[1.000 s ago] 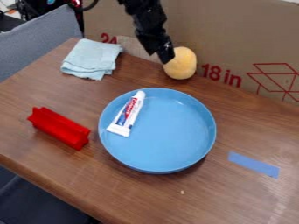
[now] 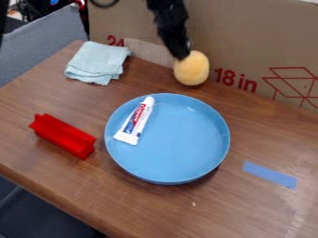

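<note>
My black gripper [image 2: 178,45] hangs at the top middle, its tip at the upper left of a yellow round object [image 2: 192,69] beside the cardboard box; whether it touches it or is open is unclear. A blue plate [image 2: 187,144] holds a white toothpaste tube [image 2: 133,121] on its left part. A red object [image 2: 62,135] lies at the left of the table.
A folded light blue cloth [image 2: 96,61] lies at the back left. A cardboard box [image 2: 261,46] lines the back. Blue tape [image 2: 269,174] is on the right of the wooden table [image 2: 248,209], where there is free room.
Over the last second my gripper has shifted slightly around the top of the yellow object.
</note>
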